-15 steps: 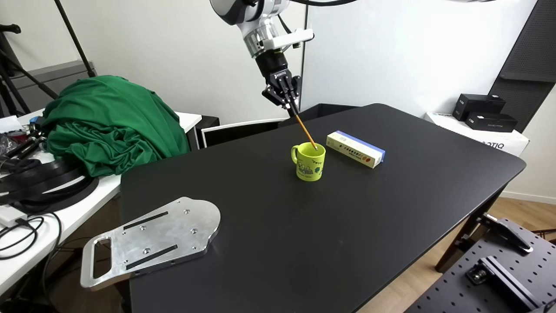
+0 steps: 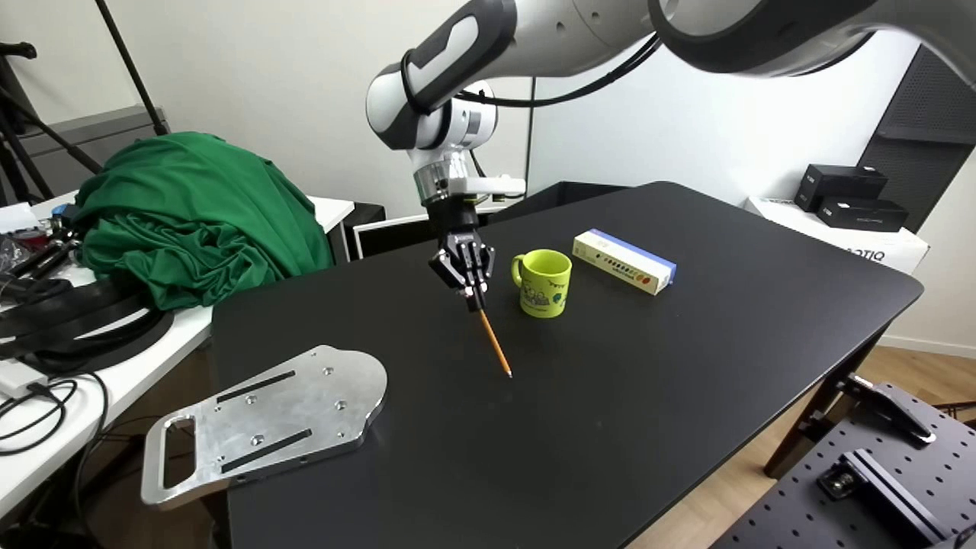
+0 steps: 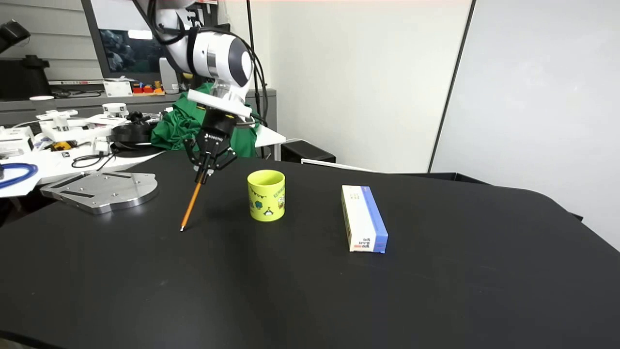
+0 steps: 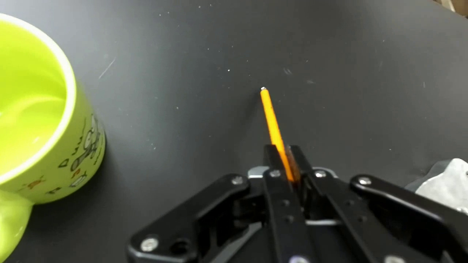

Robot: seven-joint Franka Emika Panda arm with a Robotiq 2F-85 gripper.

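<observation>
An orange pencil-like stick (image 2: 495, 342) with a pale tip slants down from my gripper (image 2: 475, 297), which is shut on its upper end. In the wrist view the stick (image 4: 272, 122) runs out from between the black fingers. Its lower tip is close to the dark tabletop; whether it touches cannot be told. Beside the gripper stands a yellow-green mug (image 2: 545, 284), upright, its handle towards the left in the first exterior view. The second exterior view has the mug (image 3: 266, 196) to the right of the stick (image 3: 192, 207). The part of the mug's inside that shows looks empty.
A white and blue box (image 2: 624, 261) lies behind the mug to the right. At the table's left edge rests a silver metal plate (image 2: 284, 416). Green cloth (image 2: 201, 215) is heaped on the side table. The table's front and right are bare.
My gripper has come down and to the left in the first exterior view, carrying the stick. The stick's tip was over the mug's opening and is now beside it, low over the table.
</observation>
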